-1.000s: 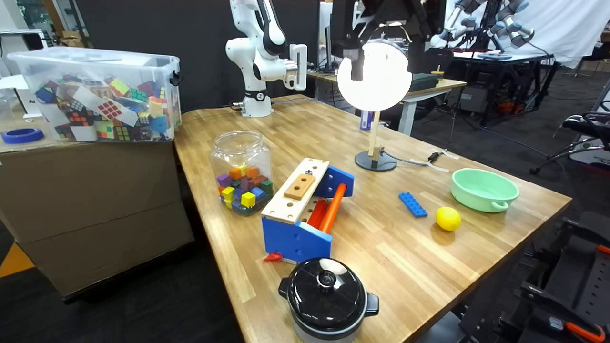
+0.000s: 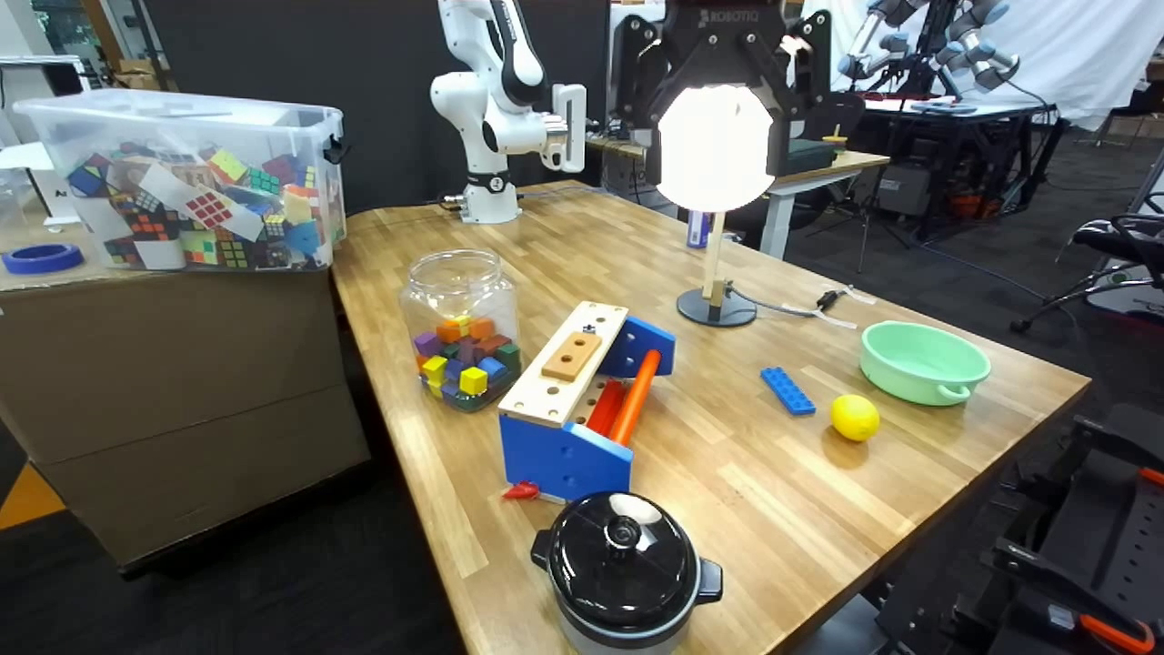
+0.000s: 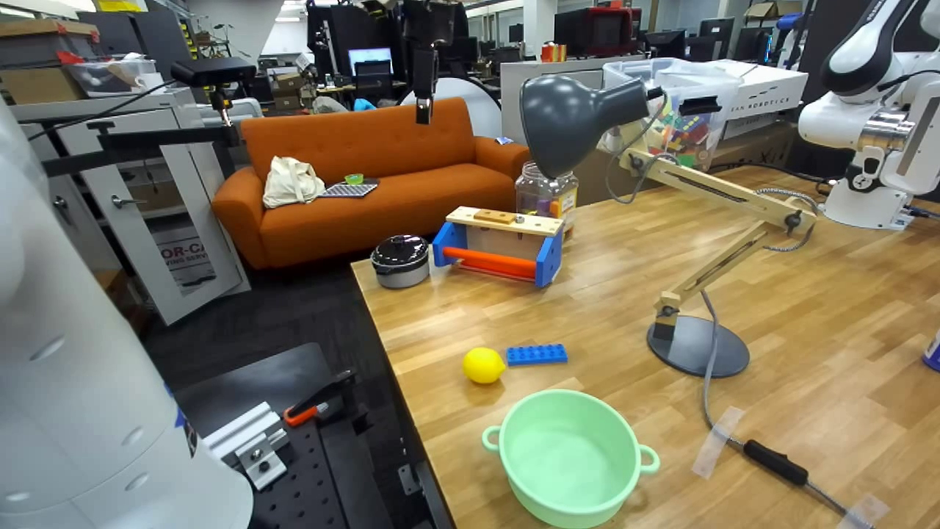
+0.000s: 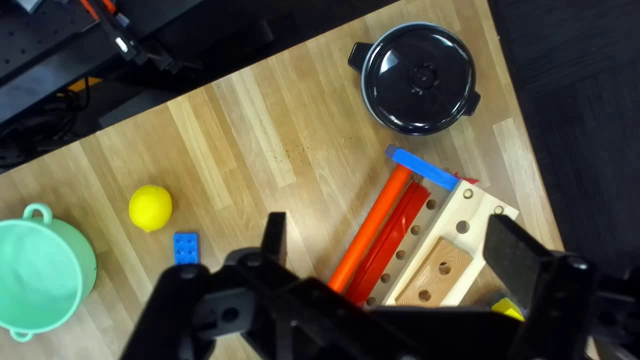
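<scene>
My gripper hangs high over the table with its two black fingers spread wide and nothing between them. Below it in the wrist view lies a toolbox toy (image 4: 414,159) with blue ends, an orange bar and a pale wooden top. A loose wooden strip (image 2: 572,356) rests on that top. The lidded black pot (image 4: 420,78) stands beside the toy near the table corner. A yellow lemon (image 3: 484,365) lies touching or very near a blue toy brick (image 3: 537,354). The empty green bowl (image 3: 573,458) sits close by.
A desk lamp (image 3: 581,123) arches over the table, its lit head near my gripper in exterior view 1. A clear jar (image 2: 458,286) of coloured blocks stands behind the toy. Bare wood lies between toy and lemon. A second white arm (image 2: 496,131) stands at the far end.
The gripper has come lower and turned, its two fingers now on either side of the lamp head in exterior view 1. The objects on the table have not moved.
</scene>
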